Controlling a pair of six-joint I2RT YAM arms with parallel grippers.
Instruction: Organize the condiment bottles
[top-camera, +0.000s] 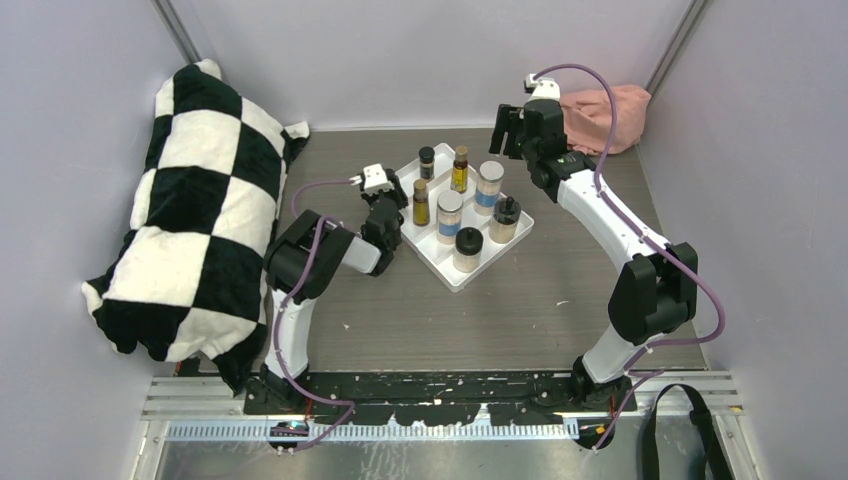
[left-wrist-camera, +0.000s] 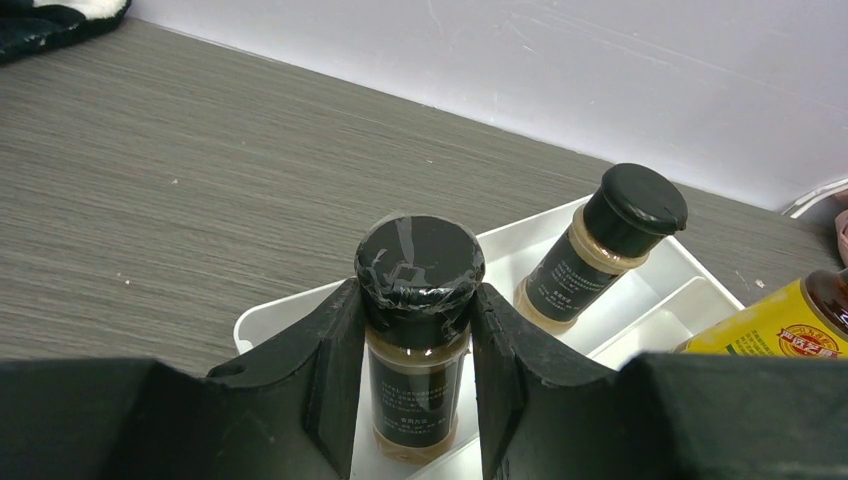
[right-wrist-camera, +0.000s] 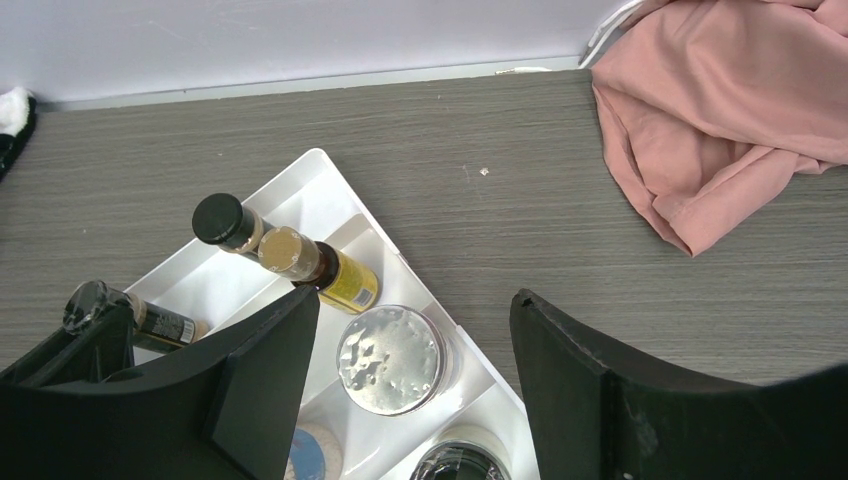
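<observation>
A white compartment tray (top-camera: 445, 267) holds several condiment bottles. My left gripper is at its left corner, fingers close against both sides of the black cap of a small dark-label bottle (left-wrist-camera: 412, 395); whether they grip it cannot be told. That bottle stands in the tray's end compartment, along with another black-capped bottle (left-wrist-camera: 572, 270). A yellow-label bottle (top-camera: 459, 172) and a brown bottle (top-camera: 421, 205) share the compartment beside it. Further along are silver-lidded jars (top-camera: 489, 190) and black-lidded jars (top-camera: 468, 252). My right gripper hangs open above the tray's far right side, holding nothing.
A pink cloth (top-camera: 618, 112) lies at the back right, behind my right arm. On the left rests a checkered cushion (top-camera: 195, 230). Bare tabletop (top-camera: 440, 330) stretches in front of the tray, and more lies to its right.
</observation>
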